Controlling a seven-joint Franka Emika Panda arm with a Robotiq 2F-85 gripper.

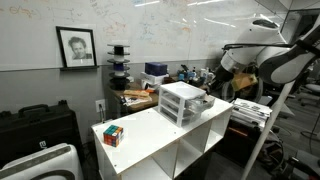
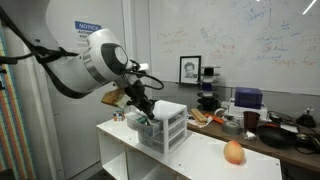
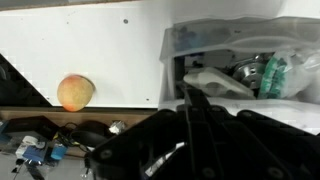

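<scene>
A white drawer unit with clear drawers stands on the white shelf top. In the wrist view an open drawer holds a pale object, a round metallic item and something clear and green. My black gripper is over the drawer's edge region, its fingers together and nothing visible between them. Whether it touches the pale object I cannot tell. From the other side, the arm reaches down over the open drawer, fingertips partly hidden.
A peach-like fruit rests on the shelf top, apart from the drawers. A colorful cube sits at the shelf's other end. Behind is a wooden table crowded with pans and containers. White surface between fruit and drawers is clear.
</scene>
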